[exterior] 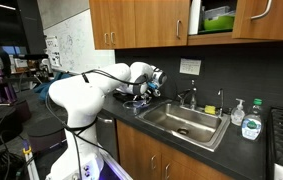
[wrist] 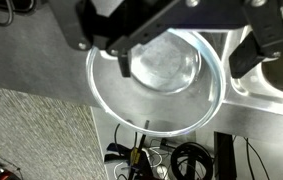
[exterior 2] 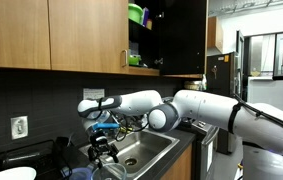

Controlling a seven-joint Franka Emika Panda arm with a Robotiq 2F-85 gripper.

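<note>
A clear round bowl (wrist: 163, 128) fills the middle of the wrist view, resting on the dark counter beside the sink. My gripper is open above it. One finger (wrist: 122, 62) appears over the bowl's inside and the other finger (wrist: 245, 56) outside its right rim, so part of that rim shows between them. How far the fingertips are above the rim cannot be told. In the second exterior view my gripper (exterior 2: 105, 151) points down at the counter's left part, close over clear dishware.
The steel sink (exterior: 186, 124) is right of the arm, with a faucet (exterior: 192, 98) behind it. A soap bottle (exterior: 252, 121) stands at the counter's right. Cabinets (exterior: 141, 24) hang above. At the left of the second exterior view is a white dish.
</note>
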